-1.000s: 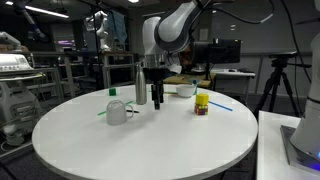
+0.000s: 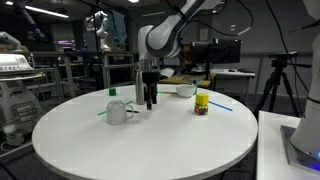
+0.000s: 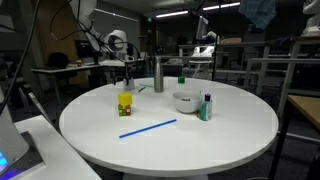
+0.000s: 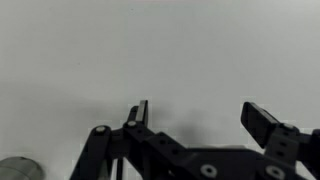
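Note:
My gripper is open in the wrist view, with only bare white table showing between its fingers. A round grey top (image 4: 20, 168) shows at the lower left of that view; I cannot tell which object it belongs to. In exterior view 1 a tall grey bottle (image 2: 140, 94) stands near the table's far middle, partly hidden by the arm. To its front left sits a pale grey mug (image 2: 117, 112). The stacked yellow block (image 2: 202, 99) stands to the right. Exterior view 2 shows the bottle (image 3: 158, 77) upright.
A white bowl (image 3: 187, 102) stands beside a small blue-capped bottle (image 3: 205, 108). A blue stick (image 3: 147, 129) lies near the edge. Further back is a green block (image 2: 112, 91). The front of the round white table (image 2: 130, 150) is clear.
The arm has moved slightly left and down in exterior view 1, and now covers more of the grey bottle. The mug and the yellow block have stayed in place.

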